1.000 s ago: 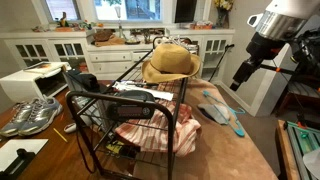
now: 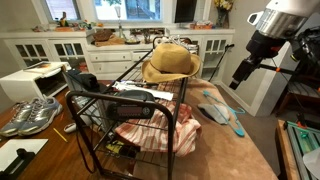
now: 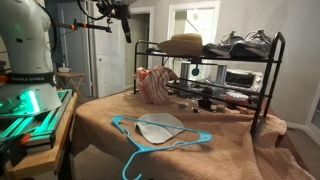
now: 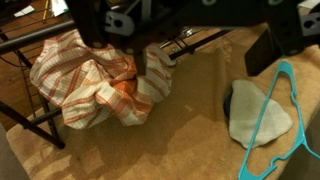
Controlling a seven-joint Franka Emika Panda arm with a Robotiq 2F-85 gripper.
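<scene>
My gripper hangs in the air above the tan-covered table (image 2: 225,155), its dark fingers (image 4: 262,52) spread apart and nothing visible between them. To the right in the wrist view lie a pale grey cap-like item (image 4: 258,118) and a blue hanger (image 4: 297,112); exterior view 2 shows the hanger (image 3: 150,148) beside and partly around the grey item (image 3: 158,127). An orange-and-white checked cloth (image 4: 105,85) is bunched on the left, by the black wire rack (image 2: 125,100). A straw hat (image 2: 170,62) rests on that rack's top.
Grey shoes (image 2: 30,118) appear at the far left of exterior view 1, near a white toaster oven (image 2: 32,83). Dark items (image 2: 135,105) sit on the rack. Bare table covering (image 4: 180,130) lies between the checked cloth and the grey item.
</scene>
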